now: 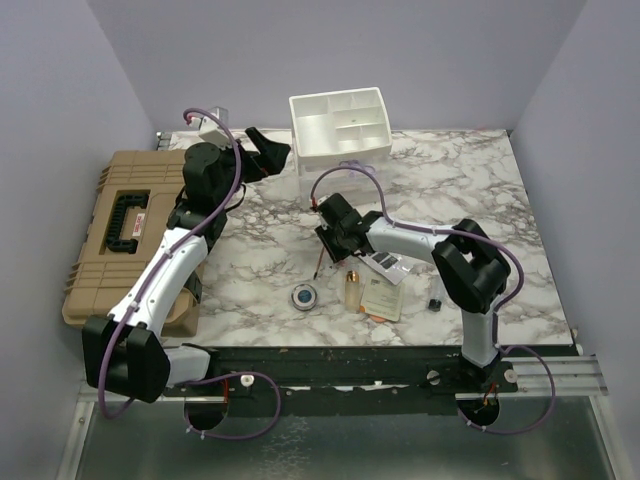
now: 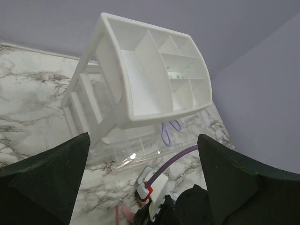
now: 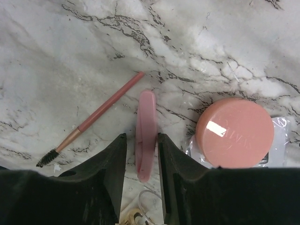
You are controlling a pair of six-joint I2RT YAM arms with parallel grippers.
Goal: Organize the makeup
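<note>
A white organizer [image 1: 340, 125] with compartments stands at the back on clear drawers holding purple-handled scissors [image 2: 166, 133]. My left gripper [image 1: 268, 150] hangs open and empty to its left. My right gripper is low over the marble, open, with a slim pink item [image 3: 147, 108] under and between its fingertips. A pink spoolie brush [image 3: 105, 106] lies to the left, a round peach compact [image 3: 234, 131] on clear packaging to the right. A gold-capped bottle [image 1: 352, 295], a blue-centred round pot [image 1: 304, 296] and a pale card or palette [image 1: 382, 302] lie near the front.
A tan hard case [image 1: 130, 270] fills the left side beside the left arm. A clear dark-ended container [image 1: 435, 300] lies at the right front, beside the right arm. The back right of the marble is clear.
</note>
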